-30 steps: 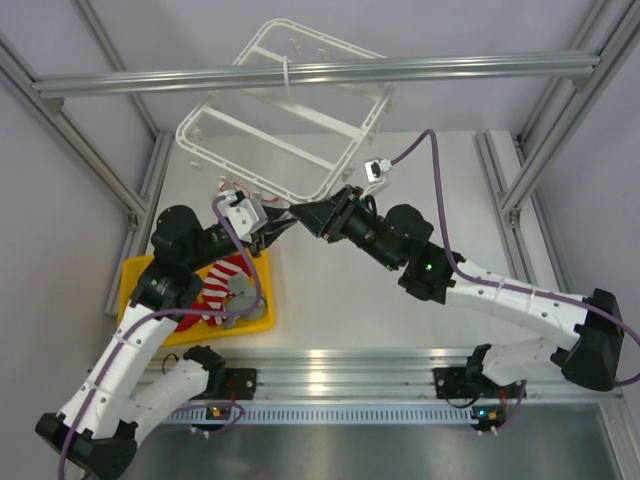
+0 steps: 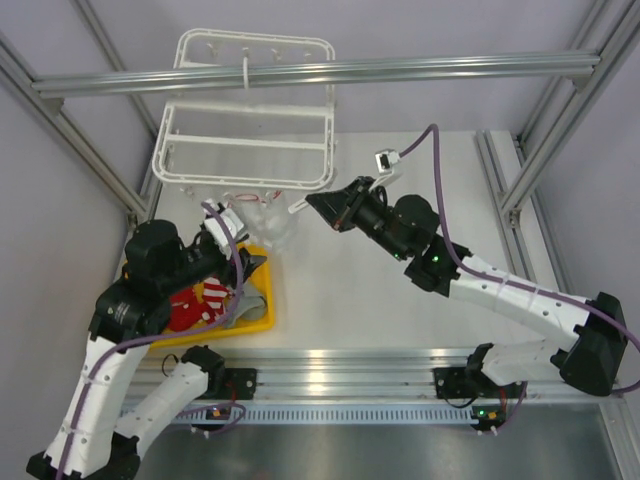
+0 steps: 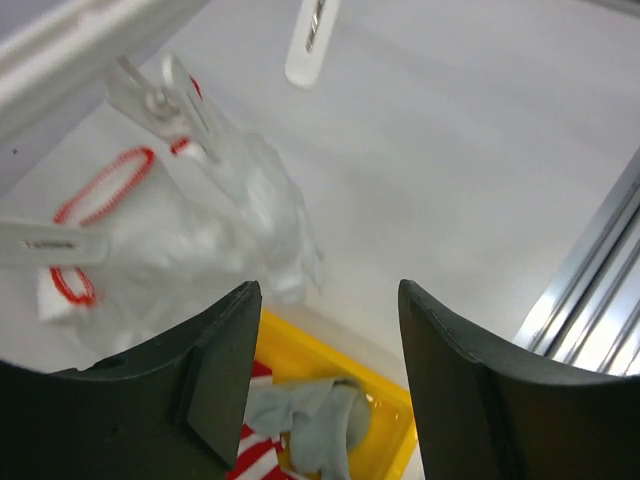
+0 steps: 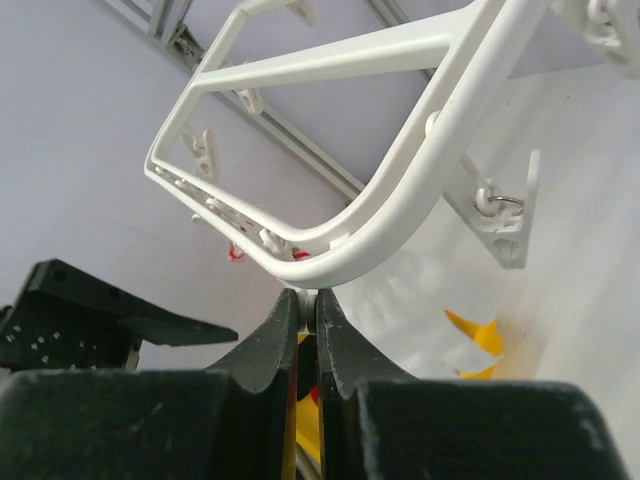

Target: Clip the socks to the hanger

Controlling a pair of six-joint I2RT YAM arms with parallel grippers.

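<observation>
The white hanger (image 2: 245, 183) hangs from the overhead bar. A pale sock with a red edge (image 3: 205, 235) hangs beneath its front rail, apparently held at red-trimmed spots by the clip (image 3: 165, 105). My left gripper stands open below and to the left of that sock, nothing between its fingers. Under the hanger's front right corner, my right gripper is shut on a small white clip of the hanger, mostly hidden by the fingers. Another clip (image 4: 500, 210) is free on the side rail.
A yellow bin (image 2: 268, 290) lies below on the left with a red-striped sock (image 2: 213, 298) and a grey sock (image 2: 248, 302). The metal bar (image 2: 420, 70) crosses above the hanger. White floor on the right is clear.
My left gripper has opened and drawn away to the left. The hanger has swung left and turned straighter, uncovering the hanging sock. My right gripper has shifted slightly to the right.
</observation>
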